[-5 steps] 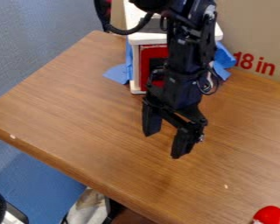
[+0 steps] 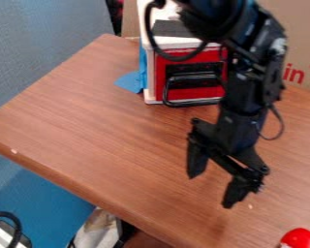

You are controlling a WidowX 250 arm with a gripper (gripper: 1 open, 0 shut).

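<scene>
My gripper [image 2: 212, 181], a black arm reaching down from the top, hangs open over the middle right of the wooden table, with nothing visible between its fingers. Behind it at the back stands a red and white box-like appliance [image 2: 169, 68] with a black handle, on a blue cloth [image 2: 129, 81]. At the bottom right corner lies a red object [image 2: 297, 239], partly out of frame.
A cardboard box [image 2: 294, 39] stands behind at the right. The table's left edge borders a grey-blue area [image 2: 35, 44]. Cables and items lie below the table at the bottom left. The middle of the table is clear.
My gripper has moved right and down toward the table's front, showing more of the red appliance's front.
</scene>
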